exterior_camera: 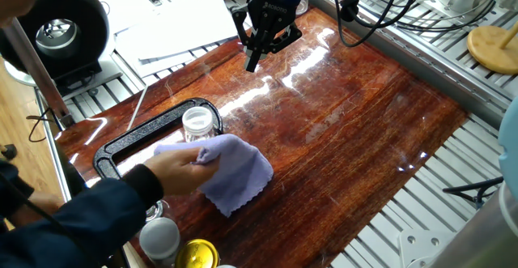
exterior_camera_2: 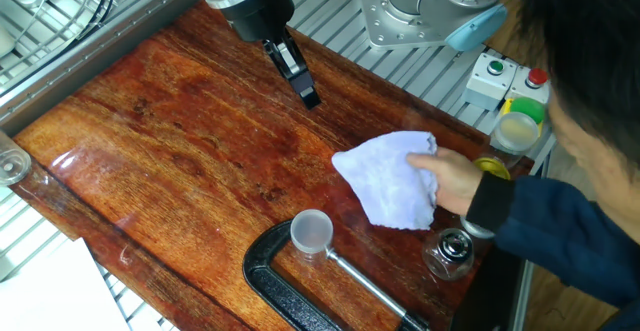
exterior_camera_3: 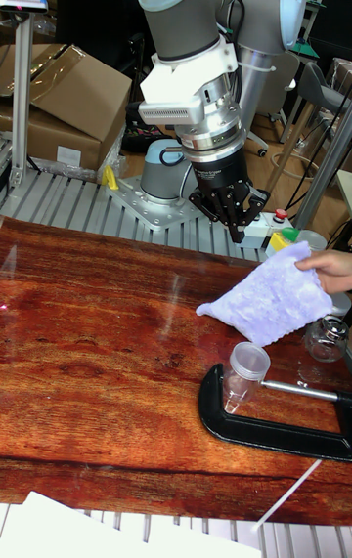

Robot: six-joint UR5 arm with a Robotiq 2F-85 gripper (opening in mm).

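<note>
My gripper (exterior_camera: pixel 252 62) hangs over the back of the wooden table, its fingertips together and nothing visible between them. In exterior view 2 the gripper (exterior_camera_2: pixel 311 101) points down, clear of everything on the table. A person's hand (exterior_camera: pixel 176 171) holds a lavender cloth (exterior_camera: pixel 236 175) over the table, well apart from my gripper. Beside the cloth stands a clear jar with a whitish lid (exterior_camera_2: pixel 312 230), next to a black clamp-like frame (exterior_camera_2: pixel 277 289) with a metal rod.
Near the person's edge are a gold lid (exterior_camera: pixel 197 254), another whitish-lidded jar (exterior_camera: pixel 159 239) and a glass jar (exterior_camera_2: pixel 449 254). White paper (exterior_camera: pixel 174 25) lies past one table edge. Much of the tabletop (exterior_camera: pixel 356 130) is bare.
</note>
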